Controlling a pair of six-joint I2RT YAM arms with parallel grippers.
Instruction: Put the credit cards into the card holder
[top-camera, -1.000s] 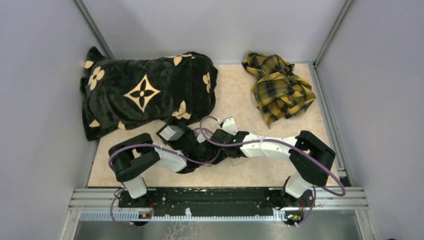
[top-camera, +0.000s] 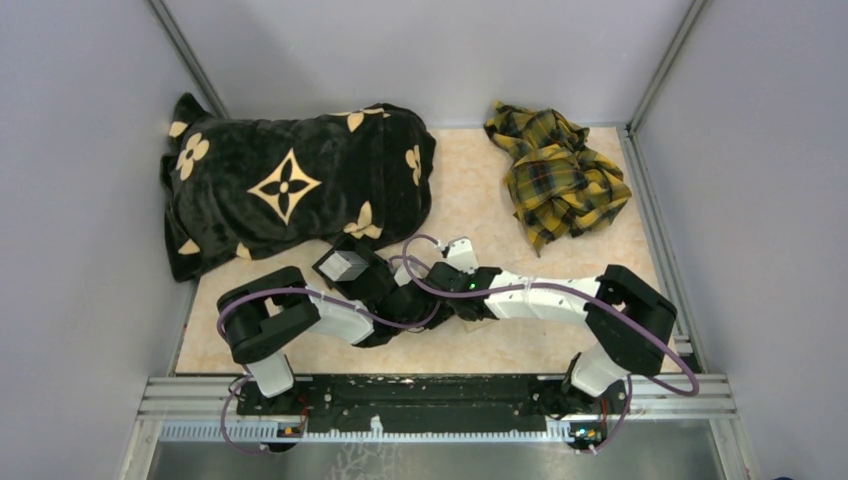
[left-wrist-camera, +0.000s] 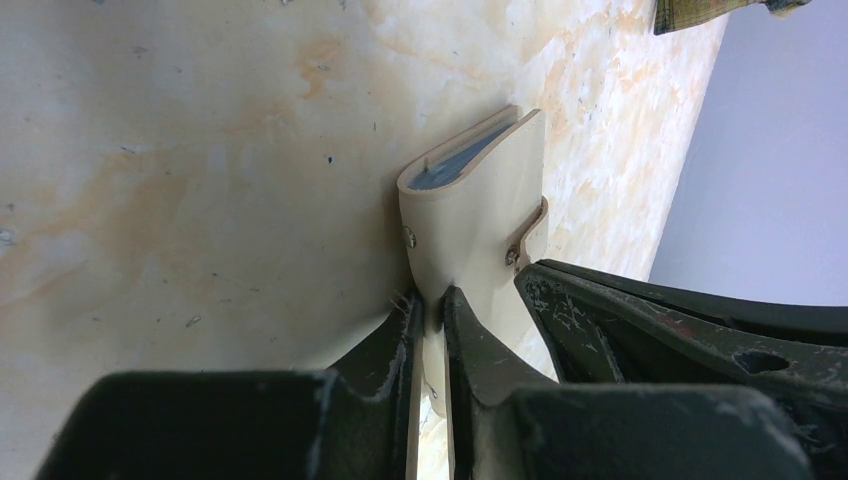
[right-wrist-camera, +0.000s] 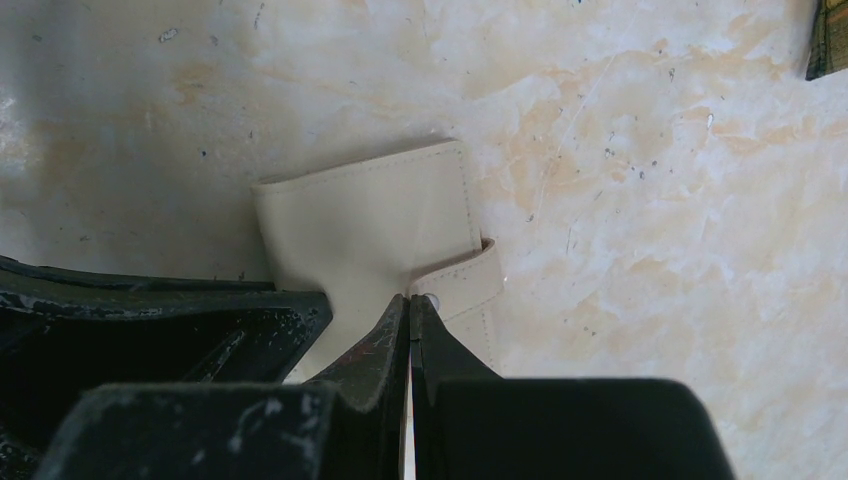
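Observation:
The beige leather card holder is folded over on the table, with a bluish-grey inner sleeve showing at its open end. At its folded edge my left gripper is shut on it. My right gripper is shut with nothing visible between its fingers, its tips at the snap end of the closing strap. Whether the tips press on the strap or just hover over it, I cannot tell. The top view shows only a sliver of the holder under the arms, and no loose credit card is visible.
A black cushion with tan flower shapes fills the back left of the table. Yellow-and-black plaid cloth lies crumpled at the back right. Both arms meet closely at the middle; bare tabletop lies between cushion and cloth.
My right arm has shifted slightly to the right and toward the front edge. The left arm appears still.

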